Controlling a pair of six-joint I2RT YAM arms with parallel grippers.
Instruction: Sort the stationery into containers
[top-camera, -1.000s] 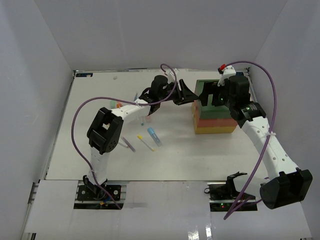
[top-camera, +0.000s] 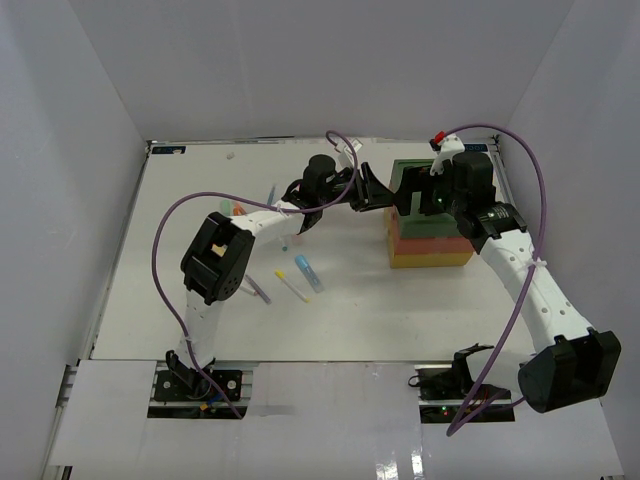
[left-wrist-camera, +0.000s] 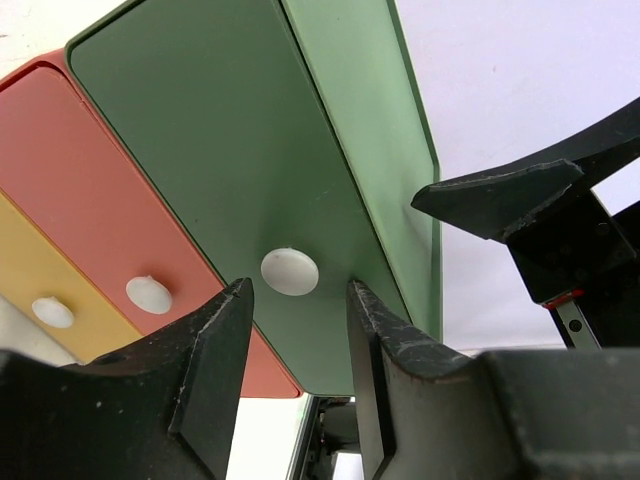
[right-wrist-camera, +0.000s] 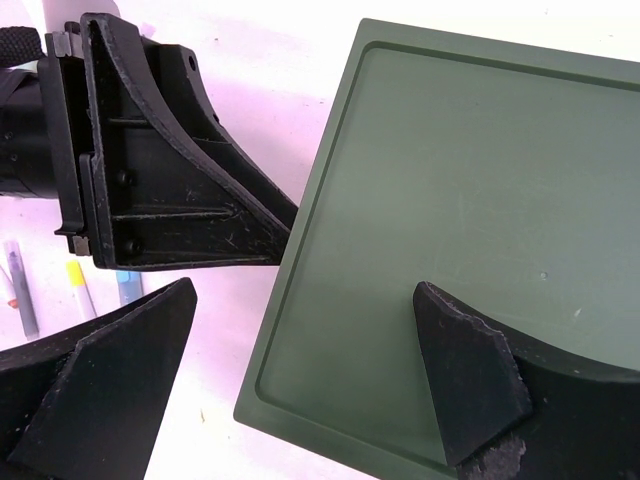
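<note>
A stacked drawer box (top-camera: 430, 226) with green, red and yellow levels stands at the right of the table. In the left wrist view, its green drawer (left-wrist-camera: 190, 110) is shut and carries a white knob (left-wrist-camera: 290, 271). My left gripper stands open at that knob, fingertips on either side with gaps visible. Over the green top (right-wrist-camera: 440, 180) my right gripper is open, one finger above the lid and the other beyond its edge; nothing shows between them. Loose stationery includes a blue marker (top-camera: 309, 273), a yellow pen (top-camera: 291, 286) and a purple pen (top-camera: 257, 289).
The red drawer (left-wrist-camera: 90, 190) and yellow drawer (left-wrist-camera: 60, 275) below are shut, each with a white knob. Both arms come close together at the box. Table space in front of the box (top-camera: 360, 320) is clear; further pens lie beneath the left arm.
Over the last second my left arm has shifted slightly right, its gripper closer to the box front. The right arm has moved only slightly. The stationery and box look unmoved.
</note>
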